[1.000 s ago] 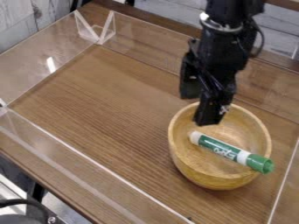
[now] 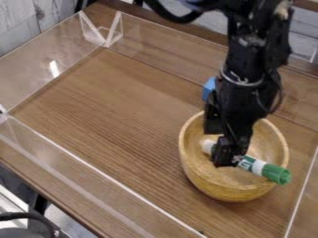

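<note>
The black robot gripper (image 2: pixel 225 132) reaches down from the top right into a round wooden bowl (image 2: pixel 211 186), its fingers open over the bowl's back half. A white and green tube (image 2: pixel 261 167) lies in the bowl, its green end toward the front right rim. The gripper's lower finger is close to the tube's left end; whether it touches cannot be told.
A blue object (image 2: pixel 210 91) is behind the gripper, partly hidden. The wooden table (image 2: pixel 106 121) is clear to the left. Clear plastic panels meet at the back left, and a dark cable lies at the front left corner.
The gripper has moved down and forward, deeper into the bowl toward the tube. More of the blue object behind it now shows.
</note>
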